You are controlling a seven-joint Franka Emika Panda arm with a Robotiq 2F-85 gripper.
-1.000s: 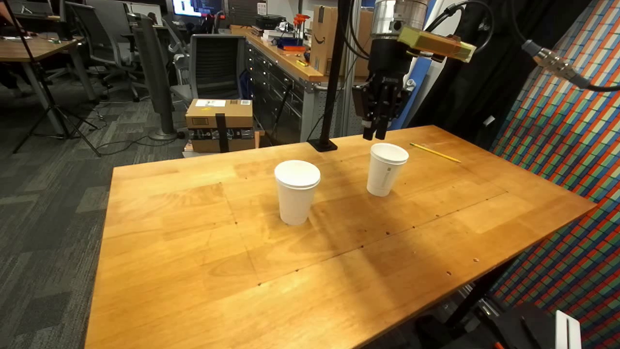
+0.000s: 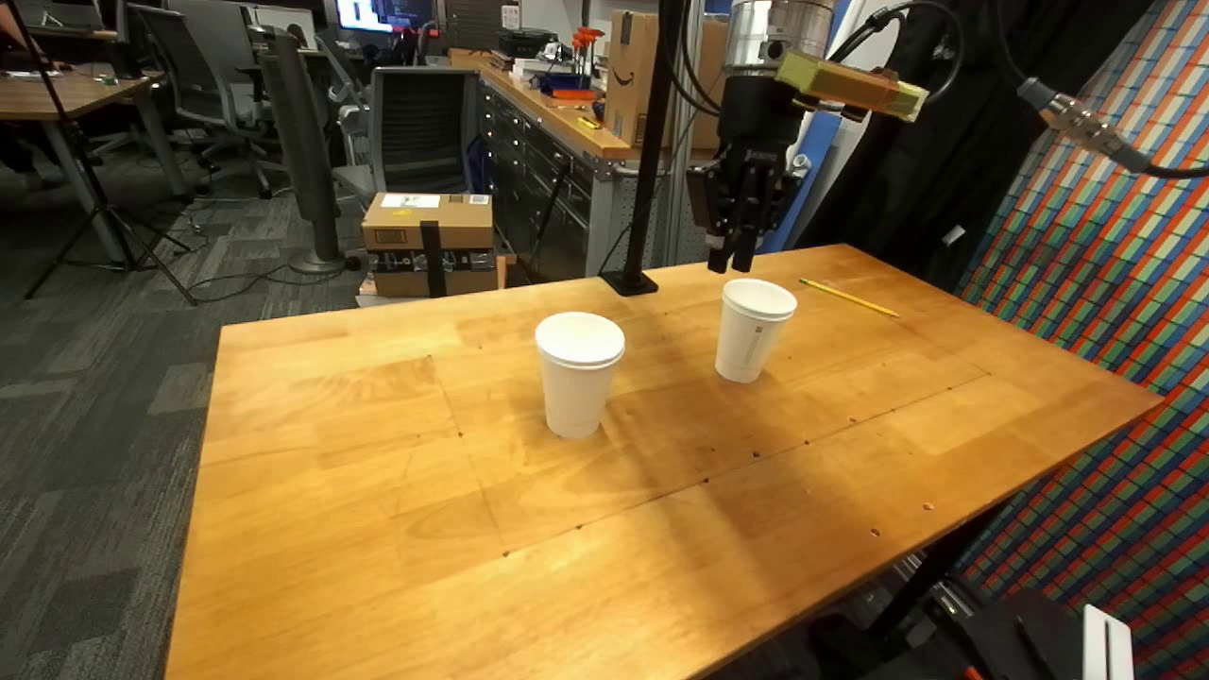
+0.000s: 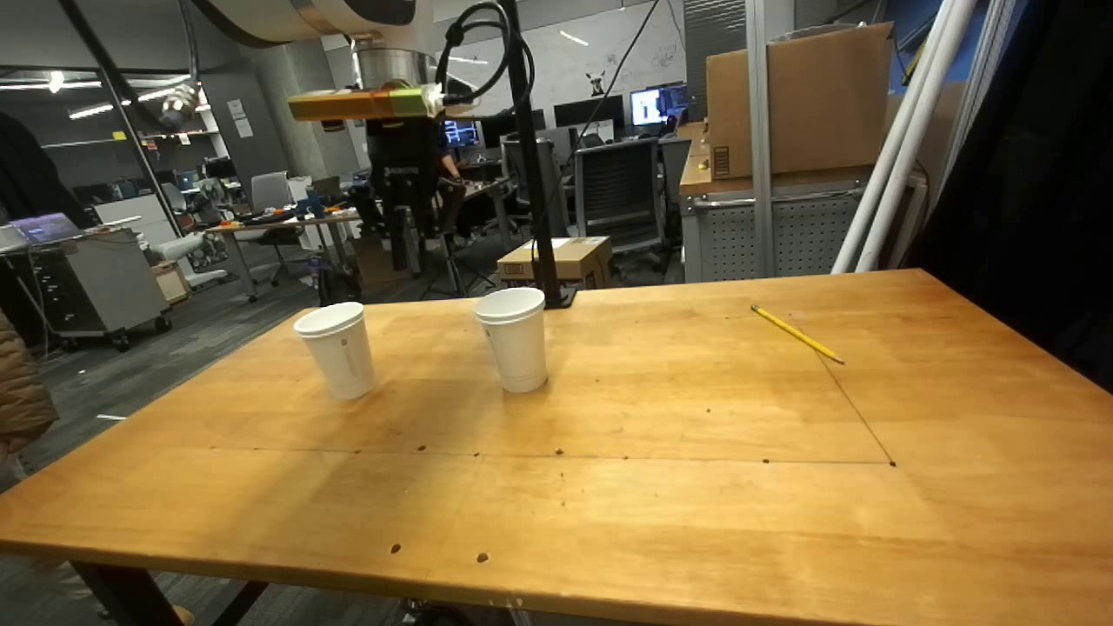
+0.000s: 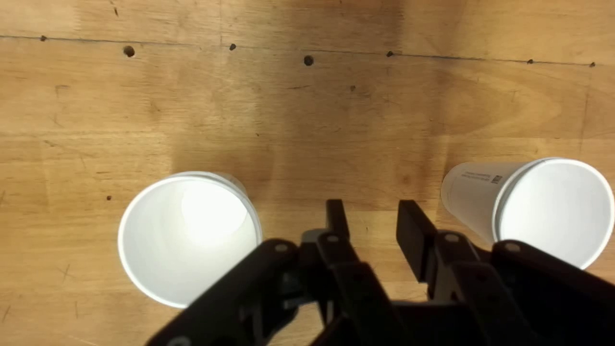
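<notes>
Two white paper cups stand upright on the wooden table. In exterior view 1 one cup [image 2: 575,391] is left of the other cup [image 2: 748,340]. From another angle, exterior view 2 shows a left cup [image 3: 344,360] and a right cup [image 3: 516,349]. High above the tabletop hangs my gripper [image 2: 731,251], pointing down and touching neither cup. The wrist view shows the gripper open, only bare wood between its fingers. A left cup [image 4: 184,248] looks empty inside; a right cup [image 4: 553,213] is partly covered by a finger linkage.
A yellow pencil [image 3: 795,332] lies on the table, apart from the cups. A black post [image 2: 640,204] rises at the table's edge, behind the cups in exterior view 1. Much of the tabletop [image 2: 374,487] is clear.
</notes>
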